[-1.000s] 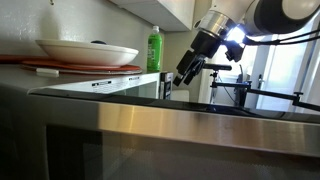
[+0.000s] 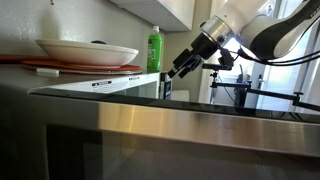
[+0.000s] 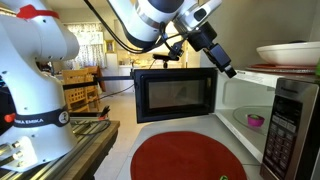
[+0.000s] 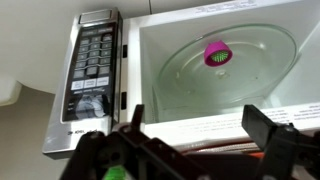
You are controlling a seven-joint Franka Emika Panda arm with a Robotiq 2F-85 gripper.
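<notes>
A small pink cup (image 4: 217,54) with a green inside rests on the glass turntable (image 4: 185,85) in the open microwave. In exterior view 2 the same pink cup (image 3: 254,120) shows through the microwave's opening. My gripper is open, its dark fingers spread wide with nothing between them. It hangs in front of the microwave, above the cup's level and apart from it. Exterior view 1 shows the gripper (image 2: 174,75) in the air, but the microwave's inside is hidden there.
The microwave door (image 3: 175,90) stands swung open. Its control panel (image 3: 284,125) borders the opening. A pale bowl (image 2: 88,54) on a reddish mat and a green bottle (image 2: 154,50) stand on top. A round red mat (image 3: 185,162) lies in front.
In exterior view 1 my gripper has shifted slightly left and a little up, and the arm behind it has tilted. The bowl and bottle have not moved.
</notes>
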